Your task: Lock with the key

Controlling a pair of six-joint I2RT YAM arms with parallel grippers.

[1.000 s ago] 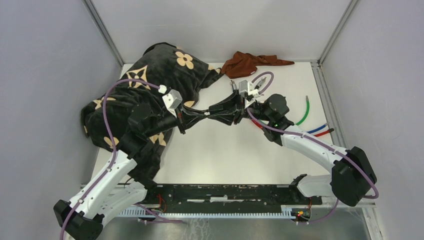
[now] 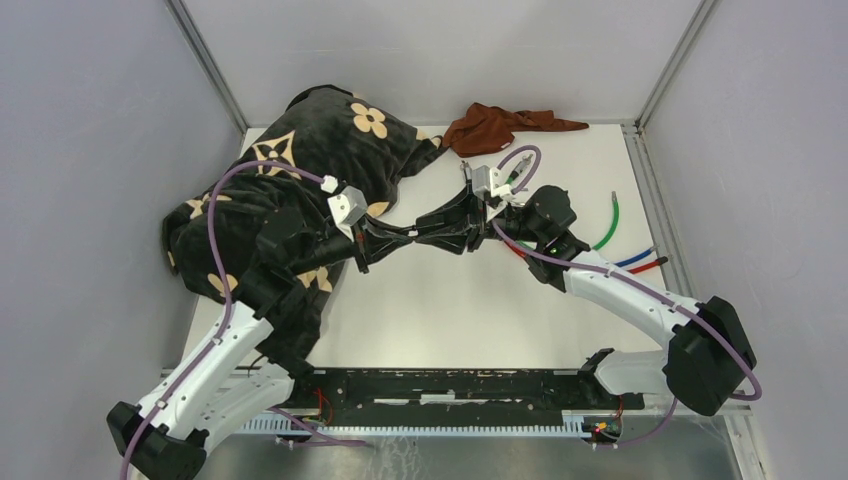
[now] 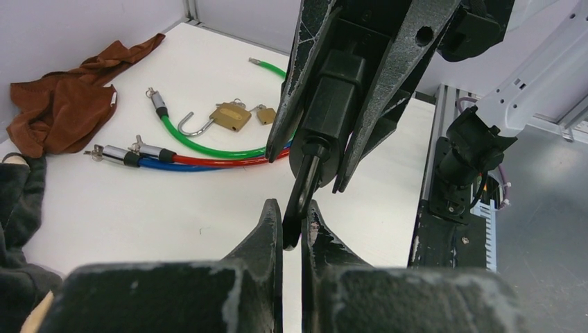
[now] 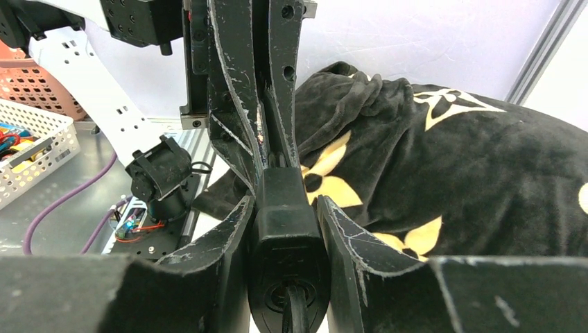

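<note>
Tip to tip above the table, my left gripper [image 2: 408, 233] and my right gripper [image 2: 422, 230] meet. A black cylindrical lock piece is clamped between the right gripper's fingers; the right wrist view shows the same lock piece [image 4: 281, 229] with a round opening and a thin rod at its near end. From its other end a thin black shaft [image 3: 304, 194] runs down between the left fingertips, which are shut on it. Whether this shaft is the key, and how deep it sits, I cannot tell.
Behind lie green [image 3: 215, 150], blue and red cables with metal ends, brass padlocks [image 3: 231, 116] and a brown cloth [image 3: 64, 104]. A dark flowered blanket [image 4: 444, 159] covers the table's left side. The front middle of the table is clear.
Both arms have shifted only very slightly, with the gripper tips staying together. Nothing has visibly been let go.
</note>
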